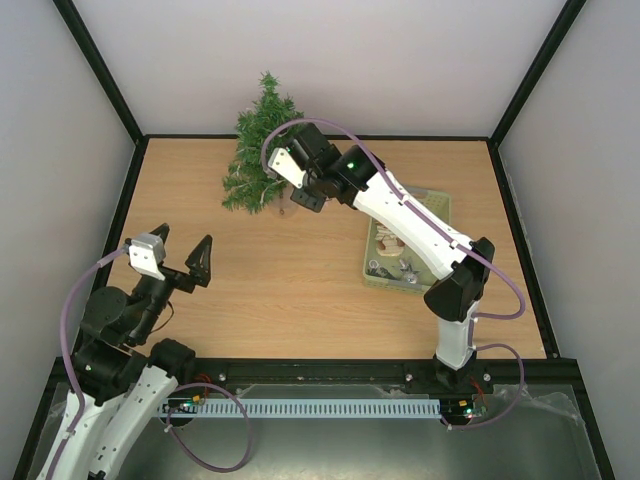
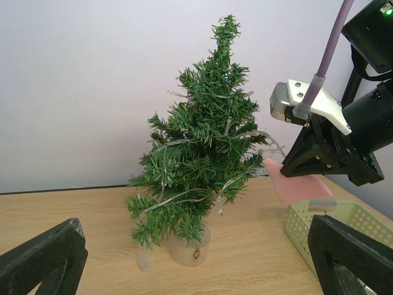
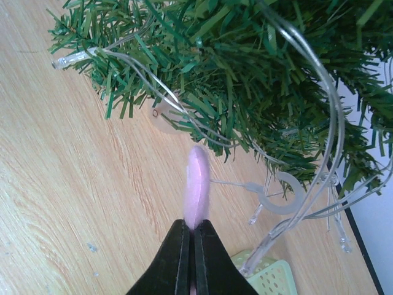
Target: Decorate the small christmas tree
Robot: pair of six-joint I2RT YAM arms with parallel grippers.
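Observation:
A small green tree (image 1: 258,150) with clear light wires stands on a pale round base (image 2: 187,251) at the back of the table. My right gripper is at the tree's right side, shut on a pink, flattish ornament (image 3: 197,184) that points toward the branches; a thin string and a white ring (image 3: 279,203) show just beyond it. In the left wrist view the pink piece hangs below the right gripper, beside the lower branches. My left gripper (image 1: 185,255) stands open at the front left, apart from the tree, with nothing between its fingers.
A pale green basket (image 1: 405,280) with silver and cream ornaments sits on the right of the table, under the right arm. The middle and left of the wooden table (image 1: 280,300) are clear, with dark frame edges and walls around it.

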